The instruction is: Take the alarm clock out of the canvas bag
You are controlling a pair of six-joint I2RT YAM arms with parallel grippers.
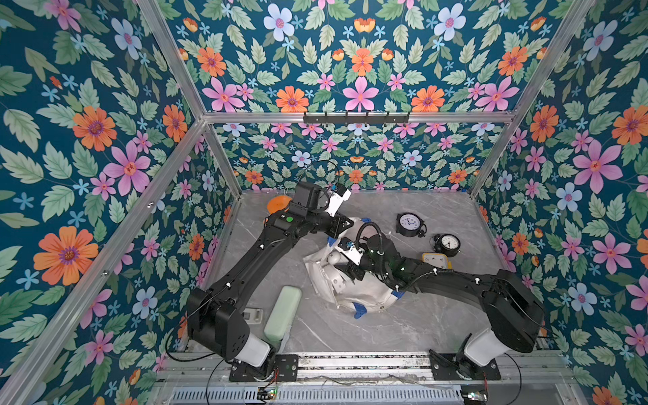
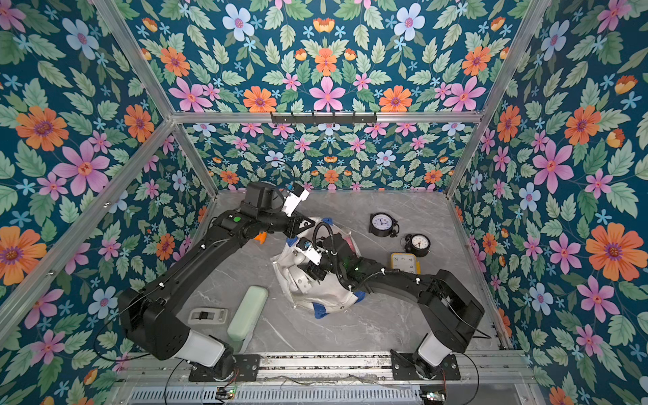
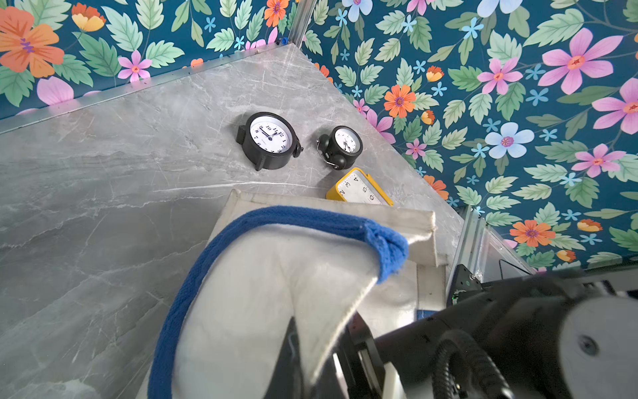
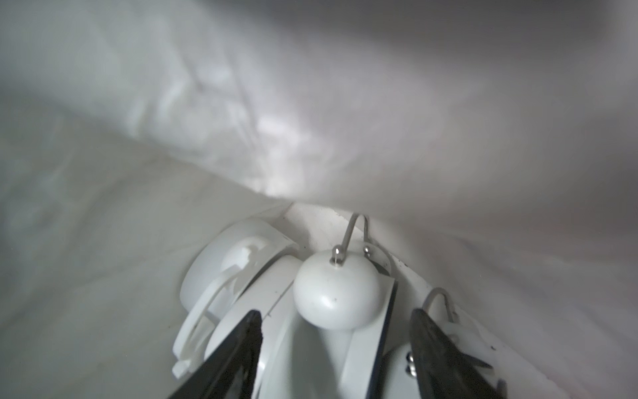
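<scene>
The white canvas bag (image 1: 354,300) with blue handles lies mid-table. In the left wrist view my left gripper is shut on its edge, pinching canvas near a blue handle (image 3: 252,219). My right gripper is inside the bag with fingers apart around a white twin-bell alarm clock (image 4: 335,292); whether they touch it is unclear. More white clock parts lie beside it, left and right.
Two black clocks (image 1: 409,222) and a yellow clock (image 2: 405,262) stand right of the bag. A green case (image 1: 282,312) and a small grey object (image 2: 206,315) lie front left. Bare table surrounds them.
</scene>
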